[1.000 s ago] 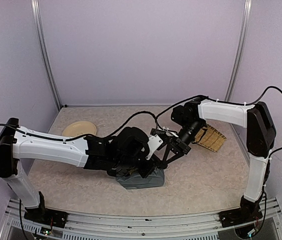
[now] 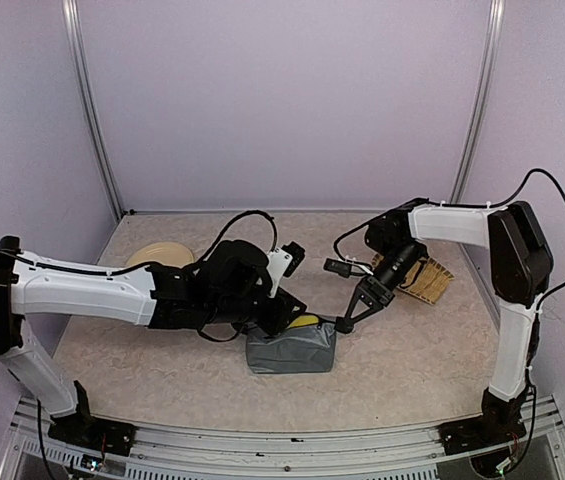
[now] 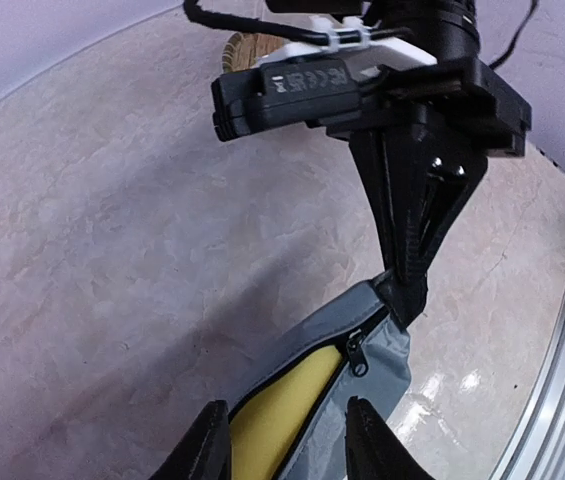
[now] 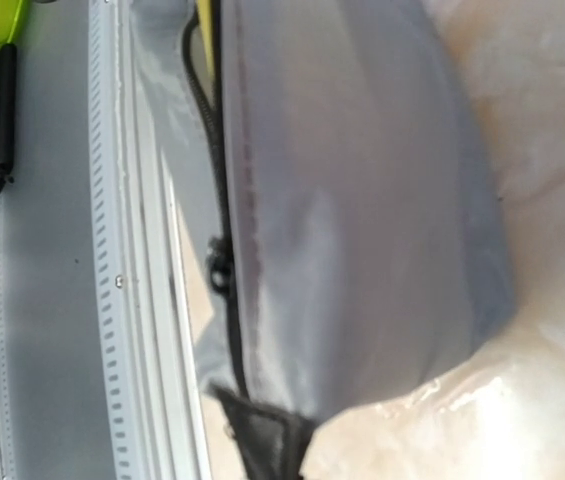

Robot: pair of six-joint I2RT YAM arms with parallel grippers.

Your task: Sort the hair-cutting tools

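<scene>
A grey zippered pouch (image 2: pixel 292 352) lies at the front middle of the table, its black-edged mouth parted and yellow showing inside. In the left wrist view, the zipper pull (image 3: pixel 356 355) sits near the pouch's far end. There my right gripper is shut on the pouch's end; the right wrist view shows the grey fabric (image 4: pixel 362 220) running up to its dark tips. My left gripper is part open above the yellow part (image 3: pixel 287 410) of the pouch, with nothing clearly held between its fingers. Any tools inside the pouch are hidden.
A round tan plate (image 2: pixel 162 254) stands at the back left, partly behind the left arm. A woven basket (image 2: pixel 428 282) is at the right, beyond the right arm. The front right of the table is clear. Both arms meet closely over the pouch.
My left gripper has drawn back left and up from the zipper's right end. The right gripper has shifted slightly right and down, and the pouch has moved slightly right with it.
</scene>
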